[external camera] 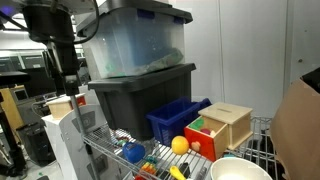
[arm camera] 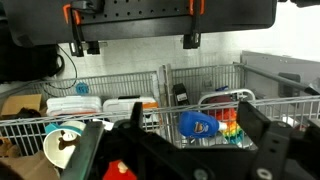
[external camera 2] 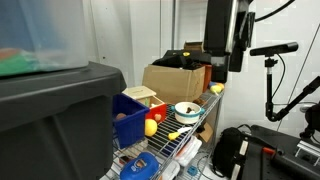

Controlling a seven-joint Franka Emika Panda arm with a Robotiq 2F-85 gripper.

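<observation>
No particular object is singled out. High over the wire rack hangs my gripper (external camera: 62,82), pointing downward at the left of exterior view 1. Near the top right of exterior view 2 the gripper (external camera 2: 222,72) shows close to the camera. From the wrist view, the dark fingers of the gripper are spread apart, with nothing held between them. Far below that gap lies a blue bottle with a white tip (arm camera: 198,124) on the rack. A white bowl (arm camera: 60,150) sits toward the lower left.
Black and clear bins (external camera: 150,98) are stacked beside the rack. A blue basket (external camera: 178,118), wooden box (external camera: 226,128) and yellow ball (external camera: 180,145) share the shelf. Along the top of the wrist view runs a black table edge (arm camera: 135,25) with clamps; bare floor (arm camera: 130,55) shows beside it.
</observation>
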